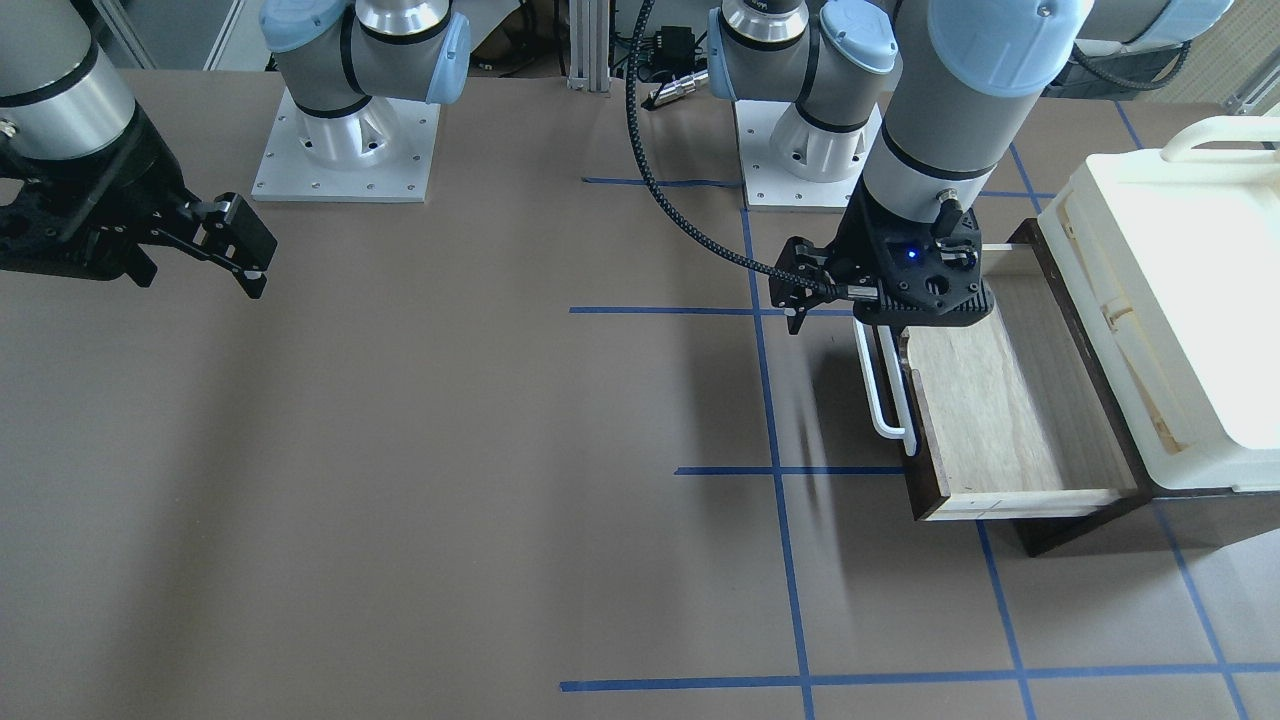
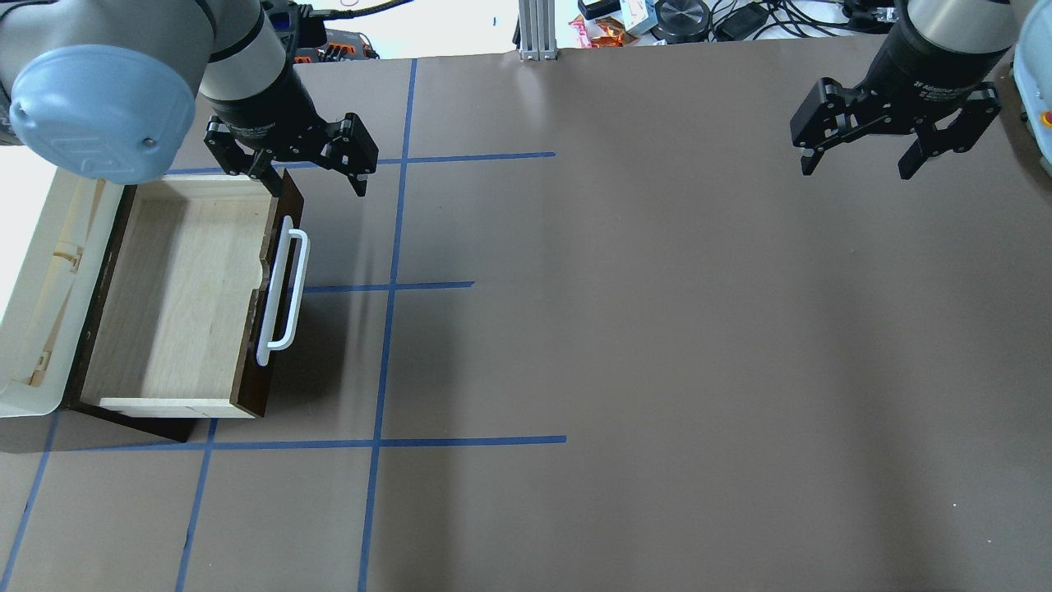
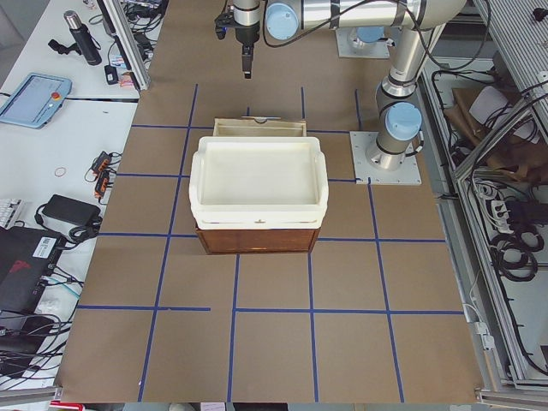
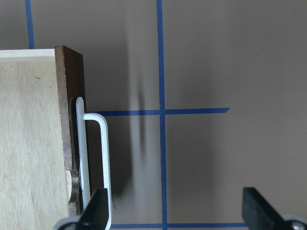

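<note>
A small wooden drawer box (image 2: 177, 296) with dark sides is pulled out, empty, with a white handle (image 2: 293, 296) on its front. In the front view it sits at right, partly beneath a white plastic tray (image 1: 1188, 288). My gripper hangs above the drawer's far end near the handle, fingers wide apart, with nothing between them. In the left view the tray covers most of the box, leaving a strip of drawer (image 3: 259, 128) visible.
A second arm's gripper (image 2: 858, 158) hangs at the other side of the table. The taped table surface (image 2: 641, 345) between the arms is clear. Other arm bases (image 1: 342, 180) stand along the back.
</note>
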